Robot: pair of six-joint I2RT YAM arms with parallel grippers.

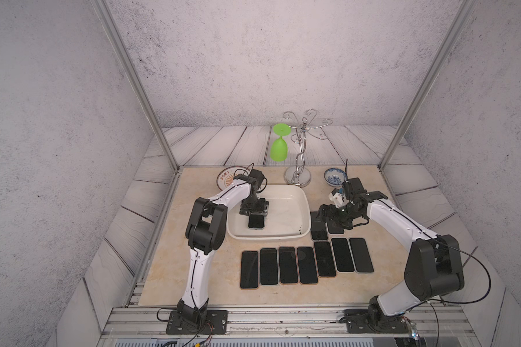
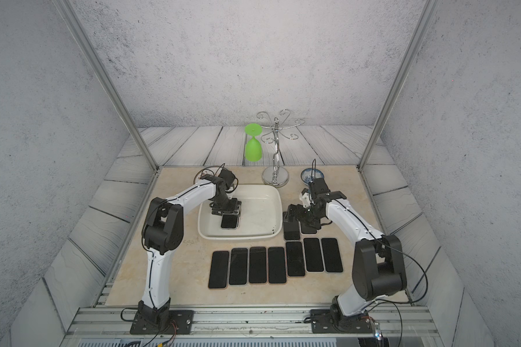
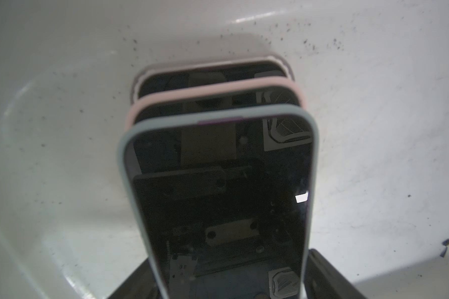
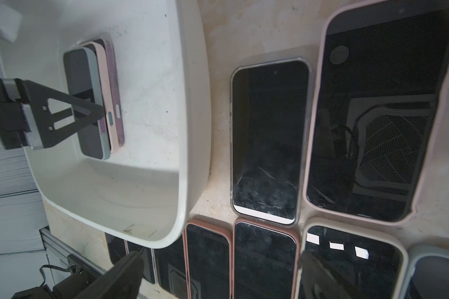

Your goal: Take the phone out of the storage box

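Note:
Inside the white storage box [image 1: 304, 217], three phones lie stacked and slightly staggered. The upper one, a phone in a grey-blue case [image 3: 224, 199], has its dark screen facing up; beneath it are a phone in a pink case [image 3: 214, 90] and a pale-edged phone [image 3: 212, 66]. My left gripper is over the stack, part open, with a finger at each long side of the upper phone; contact is unclear. To the right of the box, my right gripper stays open and empty above phones on the table.
A front row of several phones [image 2: 257, 265] and two more phones, one with a clear edge [image 4: 269, 139], lie outside the box. Behind are a metal stand [image 1: 298, 176] with a green goblet [image 1: 279, 149], and a blue patterned bowl [image 1: 335, 177]. The table's front left is clear.

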